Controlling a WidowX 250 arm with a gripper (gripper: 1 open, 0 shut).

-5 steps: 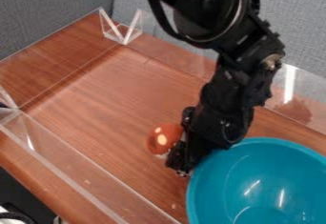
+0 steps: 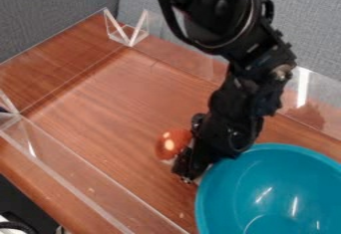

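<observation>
My black gripper is low over the wooden surface, at the left rim of a blue bowl, pointing down. A round orange-red object with pale spots is right at its fingers, on their left side. The fingers look shut on it, though the dark housing hides most of the fingertips and the far side of the object.
The wooden tray floor is clear to the left and behind. Clear plastic walls with angled corner pieces edge it. A grey padded panel stands at the back.
The gripper and orange object are nearly still, with at most a very slight shift of the wrist.
</observation>
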